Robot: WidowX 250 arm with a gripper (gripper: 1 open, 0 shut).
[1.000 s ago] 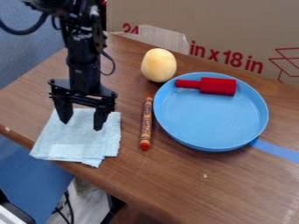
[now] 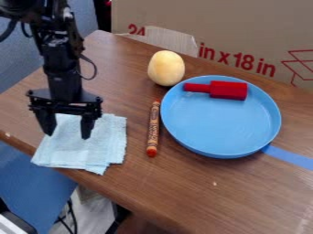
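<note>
My black gripper (image 2: 66,122) hangs low over a pale blue-white folded cloth (image 2: 86,151) at the left edge of the wooden table; whether its fingers are open or shut on cloth is hard to tell. Right of the cloth lies a long orange-brown crayon-like stick (image 2: 154,128). A light blue plate (image 2: 221,128) holds a red object with a handle (image 2: 228,89) near its back rim. A pale yellow, rounded object (image 2: 167,68) stands behind the stick.
A cardboard box (image 2: 257,37) stands along the back. The table (image 2: 196,192) is bare at the front and right, with blue tape (image 2: 288,157) beside the plate. Its left edge runs past the cloth.
My gripper has shifted left over the last second, from above the cloth's right part toward its left part. The other objects look unmoved.
</note>
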